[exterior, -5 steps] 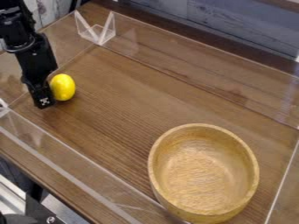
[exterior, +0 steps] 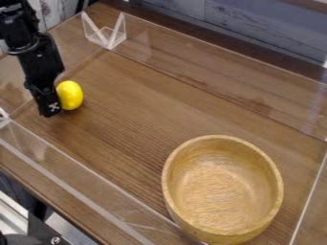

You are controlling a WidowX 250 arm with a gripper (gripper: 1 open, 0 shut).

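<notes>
The black gripper (exterior: 49,103) is low at the left side of the wooden table, its tip down by a small yellow object (exterior: 71,95), which sits just to its right and looks like a lemon or toy. The gripper looks shut, with nothing visible between its fingers, though the dark tips are hard to make out.
A round light wooden bowl (exterior: 223,220) stands at the lower right. A clear plastic holder (exterior: 106,33) is at the back left. The middle and back right of the table (exterior: 179,86) are bare, with a wall behind.
The gripper and arm have shifted very slightly at the left. The yellow object stays in about the same place.
</notes>
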